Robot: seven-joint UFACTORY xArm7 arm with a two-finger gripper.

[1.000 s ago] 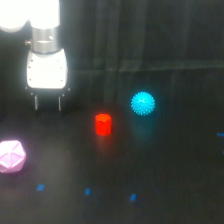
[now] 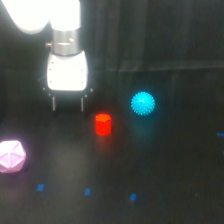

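A small red cylinder (image 2: 103, 125) stands on the dark table near the middle of the view. To its upper right is a spiky light-blue ball (image 2: 143, 103). A pink faceted ball (image 2: 11, 156) lies at the left edge. My white gripper (image 2: 68, 103) points downward, up and to the left of the red cylinder. Its two thin dark fingers are spread apart, with nothing visible between them, and it is clear of all three objects in the image.
Small blue marks (image 2: 87, 191) dot the dark tabletop toward the front, with another blue mark (image 2: 220, 134) at the right edge. Wide stretches of the table at the right and front are bare. Behind hangs a dark backdrop (image 2: 165, 40).
My gripper has moved to the right, closer to the red cylinder in the image, its fingers still apart. The cylinder and both balls have stayed where they were.
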